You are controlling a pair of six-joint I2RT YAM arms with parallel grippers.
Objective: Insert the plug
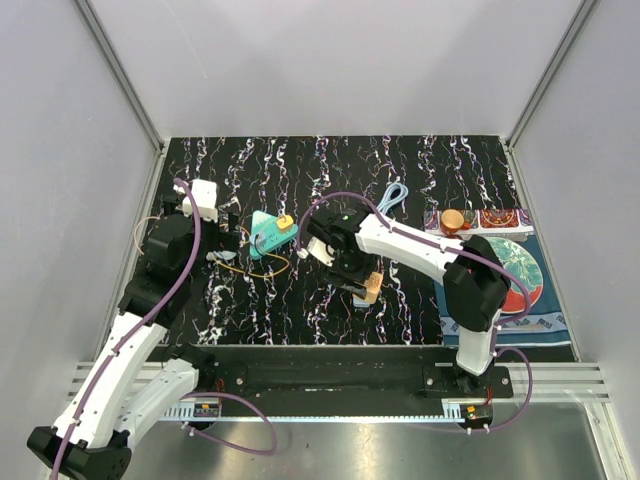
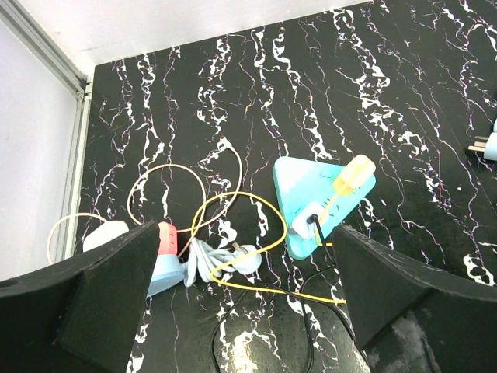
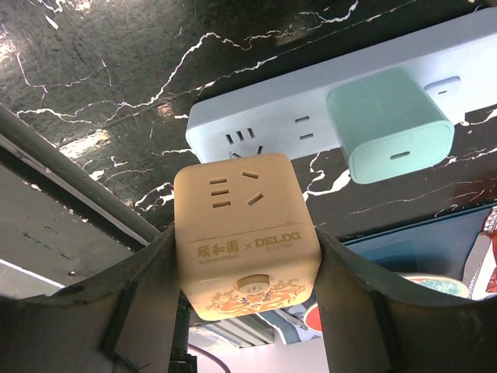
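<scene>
A peach-coloured adapter plug (image 3: 247, 241), with printed lettering and slots, is clamped between the fingers of my right gripper. It hangs over the lower edge of the white power strip (image 3: 268, 116) and partly covers one socket; its prongs are hidden, and whether it touches the strip cannot be told. A pale green plug (image 3: 392, 128) sits on the strip beside it. From above, the adapter (image 1: 373, 286) shows at the end of the right arm. On the left side, my left gripper stands open above the cables, nothing between its fingers.
A teal triangular power strip (image 2: 299, 183) carries a yellow plug (image 2: 355, 176) and a white plug. Yellow, white and black cables lie around it. A light-blue coiled cord (image 1: 394, 196) lies at the back. A blue mat (image 1: 460, 325) with a plate is at the right.
</scene>
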